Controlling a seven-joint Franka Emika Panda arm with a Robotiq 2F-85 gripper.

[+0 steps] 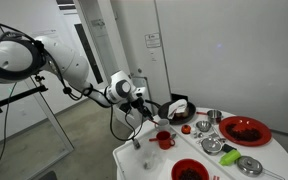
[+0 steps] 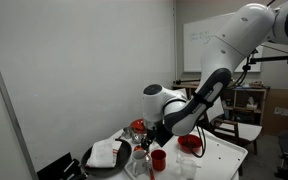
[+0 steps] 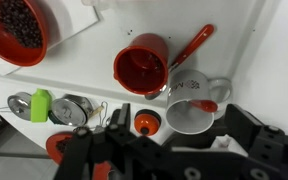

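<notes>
My gripper is open, with its fingers spread wide at the bottom of the wrist view and nothing between them. Ahead of it lies a whitish mug with a small red item inside. Beside that mug stands a red mug, empty as far as shows. A red-handled utensil lies on the white table close to both. In exterior view 1 the gripper hangs above the table's left part, near the red mug.
A red bowl of dark beans sits at upper left of the wrist view. Metal pots and a tomato-like red item are nearby. A black pan with cloth stands at the back; a red plate lies farther right.
</notes>
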